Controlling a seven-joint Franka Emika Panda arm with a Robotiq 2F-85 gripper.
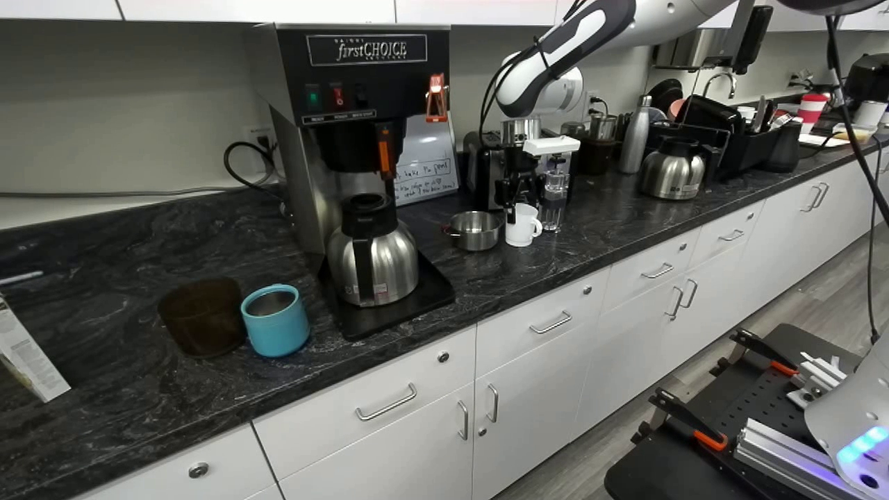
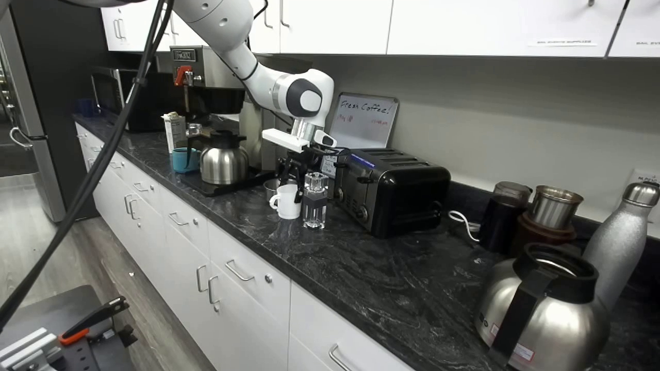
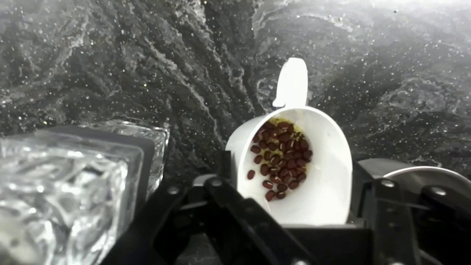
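The white mug stands on the counter, its handle toward the top of the wrist view. Dark red beans lie inside it, with some yellow bits among them. My gripper is part open, with its fingers on opposite sides of the mug. Whether both press on the walls is hard to tell. In the second exterior view the mug is upright below the wrist, and the gripper partly hides behind it.
Close beside the mug stands a clear faceted container, with a small steel pot on the other side. A black toaster is behind. The coffee maker and its carafe stand farther left. Counter in front of the mug is clear.
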